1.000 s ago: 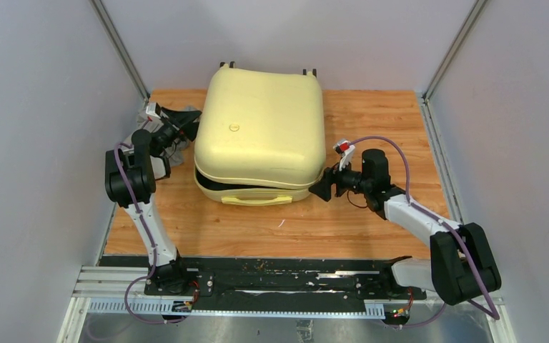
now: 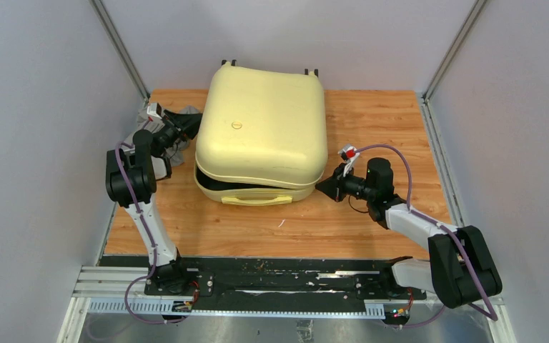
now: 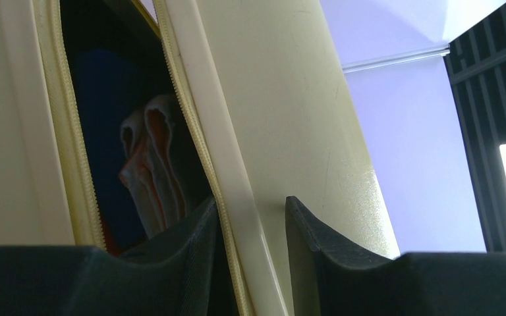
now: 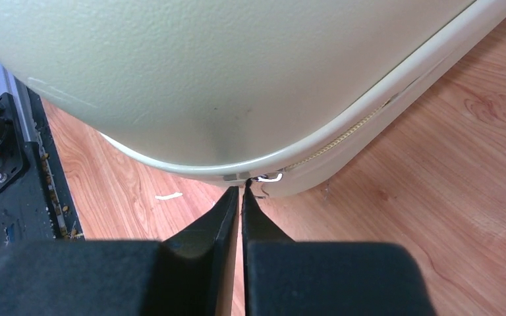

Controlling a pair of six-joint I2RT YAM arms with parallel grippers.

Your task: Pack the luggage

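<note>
A yellow suitcase (image 2: 264,125) lies with its lid lowered over the base, a dark gap left along the front and left side. Through that gap the left wrist view shows folded cloth (image 3: 155,158) inside. My left gripper is at the suitcase's left side; its parted fingers straddle the lid's rim (image 3: 221,138). Near the front right corner, my right gripper is shut, with nothing visible between its fingers. A silver zipper pull (image 4: 268,177) sits right by its fingertips; whether they touch it I cannot tell.
Grey cloth (image 2: 179,153) lies on the table beneath the left arm. The suitcase's yellow handle (image 2: 257,201) faces the front edge. A small white scrap (image 2: 282,223) lies before it. Wooden table (image 2: 372,121) is bare to the right.
My right gripper has drawn slightly rightward from the suitcase corner, and its fingers have closed. The suitcase has shifted very slightly right. The left arm looks almost still.
</note>
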